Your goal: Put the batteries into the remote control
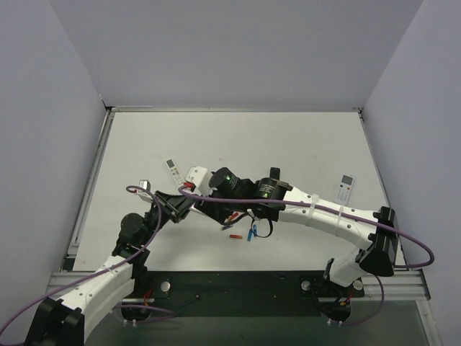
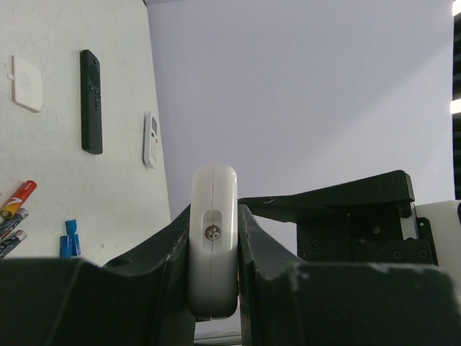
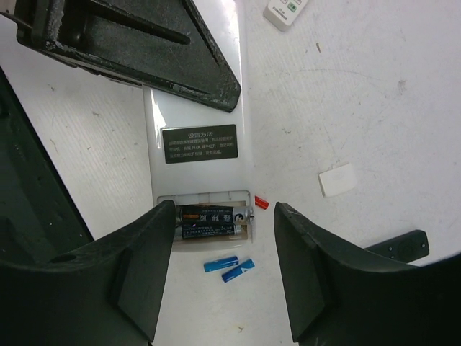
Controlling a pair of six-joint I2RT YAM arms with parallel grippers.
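End-on in the left wrist view, the white remote [image 2: 214, 187] is clamped by my left gripper, shut around its sides. From the right wrist view its back [image 3: 202, 171] shows, with a dark label and an uncovered battery compartment. Two black batteries [image 3: 207, 214] lie side by side there, their left ends partly hidden. My right gripper is part open above the compartment. Its left finger [image 3: 140, 263] overlaps the batteries' left ends in view, and the right finger stands clear beyond the remote's edge. Nothing is clamped between them.
On the table are blue batteries [image 2: 70, 238], an orange-red battery [image 2: 18, 200], dark batteries [image 2: 11, 234], a white flat piece [image 2: 27, 84] and a black remote [image 2: 91, 101]. Other white remotes lie left [image 1: 174, 173] and right [image 1: 345, 189]. The back of the table is clear.
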